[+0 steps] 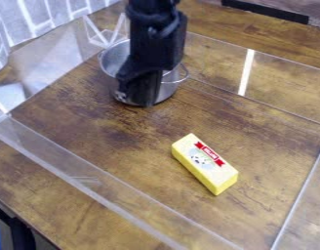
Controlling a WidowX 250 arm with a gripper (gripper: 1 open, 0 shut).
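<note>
My black gripper (141, 86) is raised at the upper middle, in front of a steel pot (171, 82) that it largely hides; it looks shut, and nothing shows between its fingers. A yellow box (205, 168) with a red label lies on the wooden table at the lower right, apart from the gripper.
The wooden table (98, 176) is clear at left and centre. Clear plastic strips or edges run along its left front and right side. A white vertical mark is at the back right.
</note>
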